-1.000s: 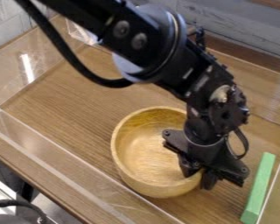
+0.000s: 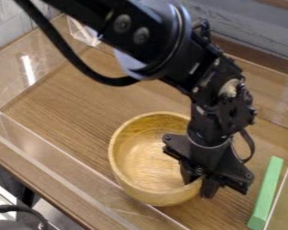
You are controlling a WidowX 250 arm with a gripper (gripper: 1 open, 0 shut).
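A round wooden bowl point(image 2: 139, 153) stands on the wooden table near the front. My gripper point(image 2: 200, 178) is down at the bowl's right side and is shut on its rim. The fingertips are partly hidden by the dark gripper body and the bowl's wall.
A green bar point(image 2: 265, 192) lies on the table to the right of the bowl. The wooden table point(image 2: 62, 108) is clear to the left and behind, with clear panels along its edges. A dark cable shows at the bottom left.
The gripper and the bowl have shifted slightly to the left together over the last second. The green bar has stayed in place.
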